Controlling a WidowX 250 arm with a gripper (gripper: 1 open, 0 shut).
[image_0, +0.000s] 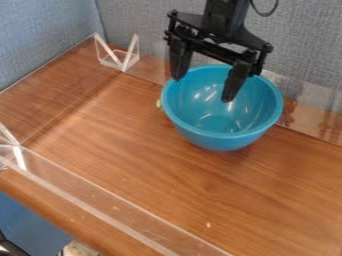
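A blue plastic bowl (221, 125) stands on the wooden table at the back right of the middle. Above it hangs my black gripper (205, 77), open, its two fingers spread apart, the left one at the bowl's left rim and the right one over the bowl's inside. The bowl's inside looks empty. A small yellow-green object, too small to tell, peeks out behind the bowl's left side.
The wooden table (107, 150) is clear to the left and in front. Clear plastic edging runs along the front and back, with white corner brackets at the far left. Grey padded walls stand behind.
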